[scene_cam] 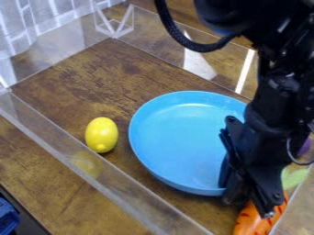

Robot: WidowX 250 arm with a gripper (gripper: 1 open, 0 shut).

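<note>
The black gripper (245, 188) is low at the right, over the right rim of a blue plate (172, 138), just above an orange carrot (255, 221) with green leaves. Its fingertips are dark and partly hidden against the carrot, so whether they are open or shut is unclear. A yellow lemon (102, 135) rests left of the plate on the wooden surface.
Clear plastic walls (73, 165) border the wooden floor (73, 92). A dark blue object (6, 217) sits outside at the lower left. The back-left of the floor is bare.
</note>
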